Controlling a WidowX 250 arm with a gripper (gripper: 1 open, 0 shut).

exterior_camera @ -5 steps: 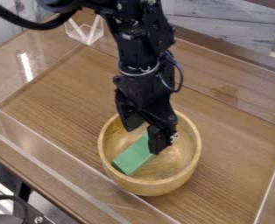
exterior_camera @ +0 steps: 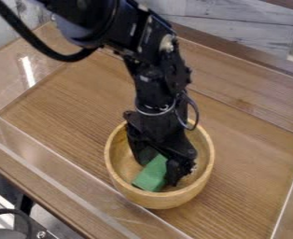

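My black gripper (exterior_camera: 161, 154) reaches down into a round light wooden bowl (exterior_camera: 190, 191), its open fingers around the upper part of a green object (exterior_camera: 149, 179) lying on the bowl's floor. The green object's far end is hidden behind the gripper, and whether the fingers touch it cannot be told.
The bowl stands near the front edge of a wooden tabletop (exterior_camera: 60, 103). A pale plank wall (exterior_camera: 236, 21) runs along the back. The table is clear to the left and right of the bowl. Dark cables show at the lower left.
The gripper has moved down into the bowl and now covers more of the green object. The bowl looks unmoved.
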